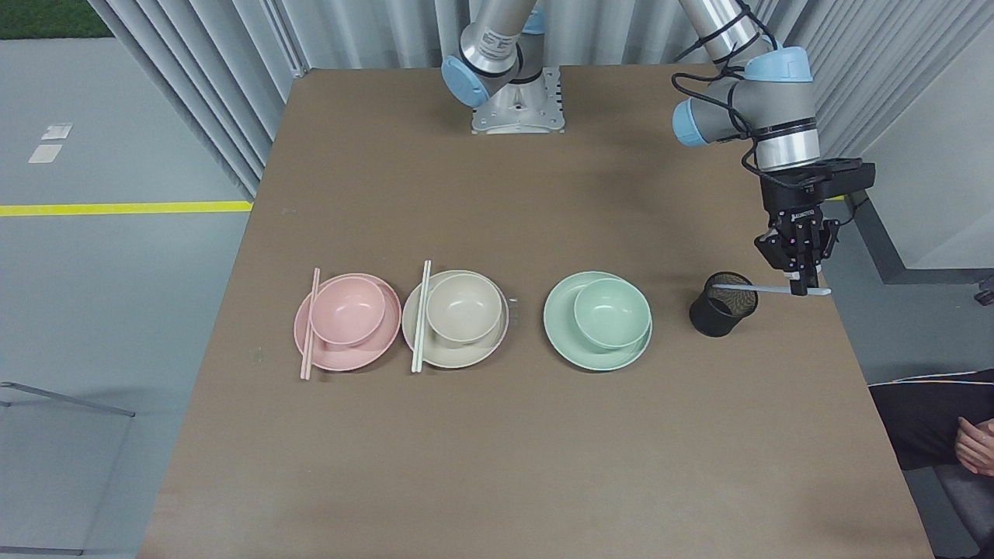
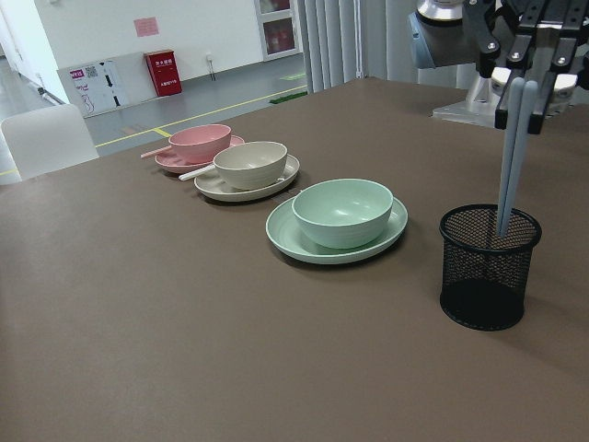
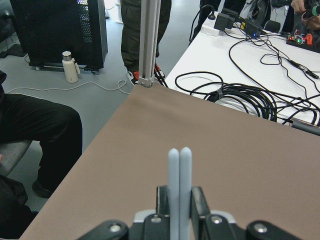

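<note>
My gripper [image 1: 801, 279] is shut on a pair of pale blue chopsticks [image 2: 513, 161], held upright above the black mesh cup [image 1: 713, 317] at the table's right; in the wrist view the chopsticks [image 3: 179, 200] lie side by side between the fingers. Left of the cup sits a green bowl [image 1: 612, 313] on a green plate [image 1: 587, 355]. Farther left are a cream bowl and plate [image 1: 463, 307] with cream chopsticks [image 1: 421, 317] on the plate, and a pink bowl and plate [image 1: 347, 311] with pink chopsticks [image 1: 310, 326].
My own arm's base [image 1: 518, 116] stands at the back edge. The table's front half [image 1: 522, 466] and the middle behind the dishes are bare. A seated person [image 1: 969, 438] is beside the right edge; a white table with cables [image 3: 265, 60] shows in the wrist view.
</note>
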